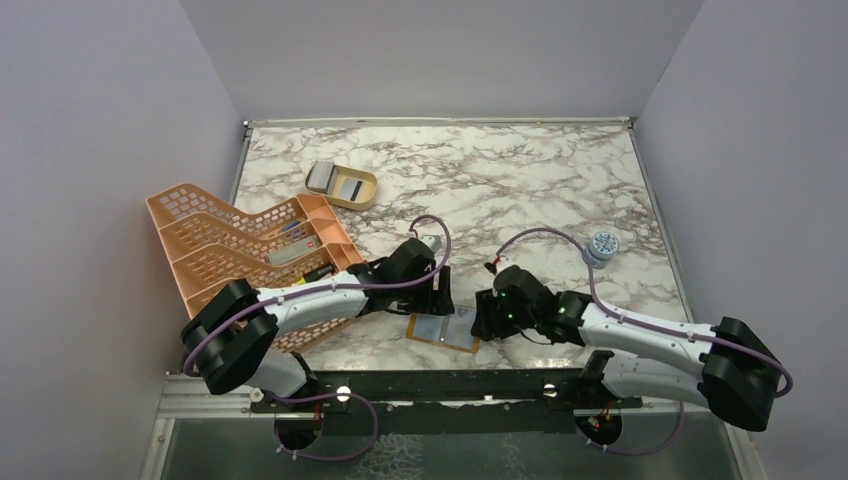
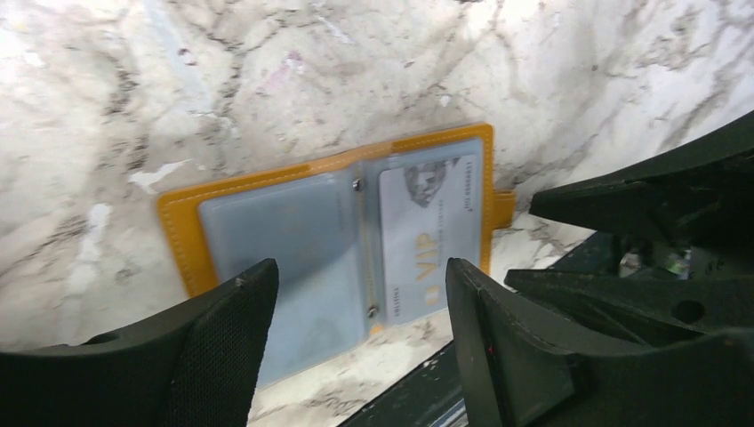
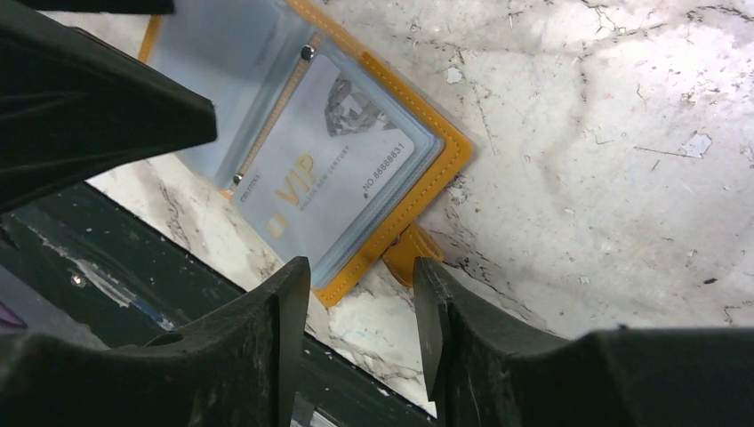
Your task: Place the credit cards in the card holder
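The tan card holder [image 1: 411, 331] lies spread flat on the table near its front edge, with clear sleeves on both halves. A white VIP card [image 2: 433, 233] sits in the right-hand sleeve, its near edge beside the holder's spine. The left-hand sleeve [image 2: 307, 258] shows no card. My left gripper is open above the holder with nothing between its fingers. Also open and empty, my right gripper is at the holder's right edge, near the small strap [image 3: 412, 253]. In the right wrist view the same card [image 3: 324, 160] reads clearly.
An orange basket [image 1: 185, 235] with dividers stands at the left, holding several items. Behind it is a yellow tray [image 1: 365, 190] with cards [image 1: 322, 176]. A round blue-and-white object [image 1: 602, 246] stands at the right. The table's back right and middle are bare.
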